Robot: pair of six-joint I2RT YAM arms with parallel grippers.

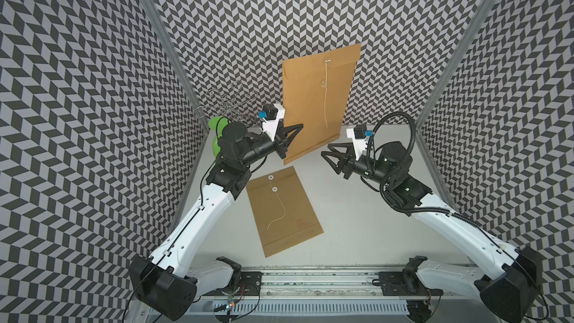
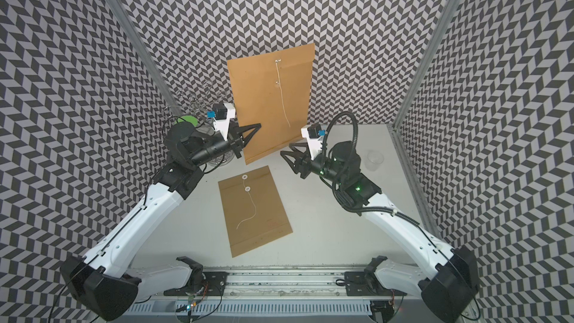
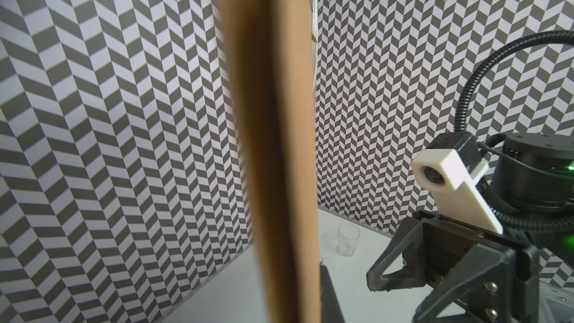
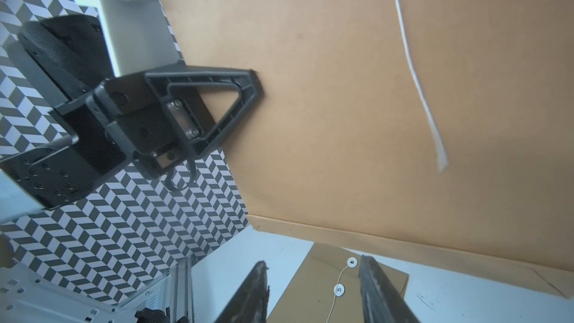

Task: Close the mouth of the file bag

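A brown file bag hangs upright, with my left gripper shut on its edge. Its white string dangles down the face from the buttons near the top, ending loose above the bottom fold. My right gripper stands open in front of the bag's lower right part, apart from the string, with nothing seen between its fingers. In the left wrist view the bag appears edge-on and blurred.
Another brown file bag lies flat on the front left of the white table. Green objects and a wire stand are behind my left arm. A clear cup stands at the right back. The front right table is clear.
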